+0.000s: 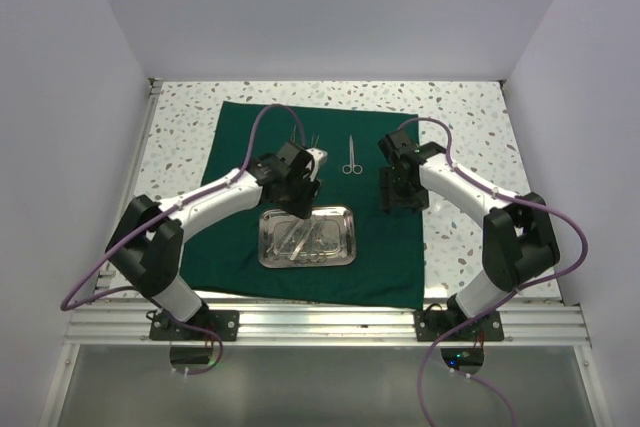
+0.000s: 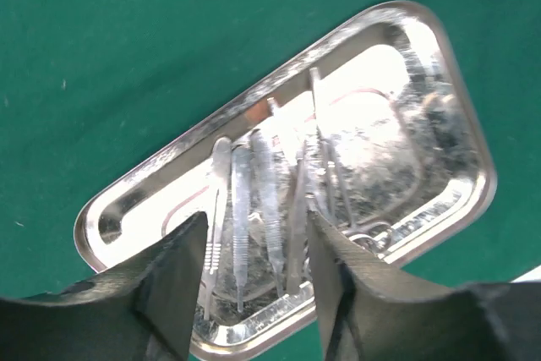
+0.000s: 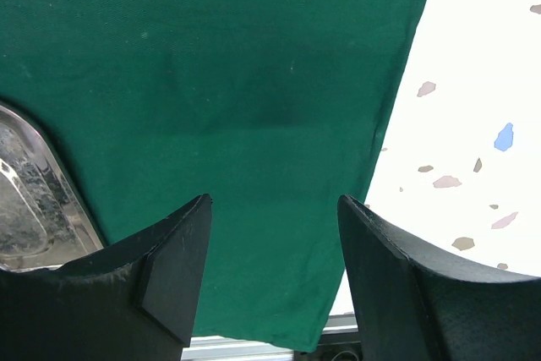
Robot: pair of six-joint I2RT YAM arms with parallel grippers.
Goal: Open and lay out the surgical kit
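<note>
A shiny metal tray (image 1: 306,264) lies on the green cloth, holding several slim instruments and, toward one side, ring handles (image 2: 372,236). Above the tray's back edge hovers my left gripper (image 1: 300,213), open. Between its fingertips in the left wrist view, ribbed metal handles (image 2: 241,209) show in the tray below, not gripped. Scissors (image 1: 351,159) rest on the cloth behind the tray. Left of them lie thin instruments, partly covered by the left arm. Over the cloth's right side my right gripper stands open, with only bare cloth beneath it.
The green cloth (image 1: 385,267) is bare right of the tray and along the front. Around it runs the speckled tabletop (image 1: 470,117). A metal rail (image 1: 320,317) borders the front edge.
</note>
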